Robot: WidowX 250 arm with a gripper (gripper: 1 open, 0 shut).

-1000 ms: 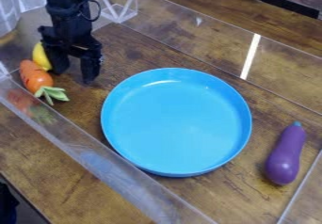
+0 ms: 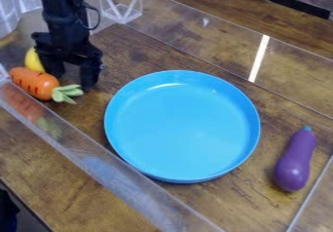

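My dark gripper (image 2: 65, 58) is low at the left, its fingers open and set just behind an orange carrot (image 2: 35, 83) with pale green leaves. A yellow object (image 2: 33, 58), partly hidden by the gripper and carrot, lies at its left side. The carrot lies beside the clear left wall; whether a finger touches it I cannot tell.
A large blue plate (image 2: 182, 126) fills the centre. A purple eggplant (image 2: 295, 161) lies at the right. Clear plastic walls border the wooden surface (image 2: 169, 41), which is bare behind the plate.
The gripper has shifted slightly. The carrot has turned, its leafy end now further right, and the yellow object is more covered.
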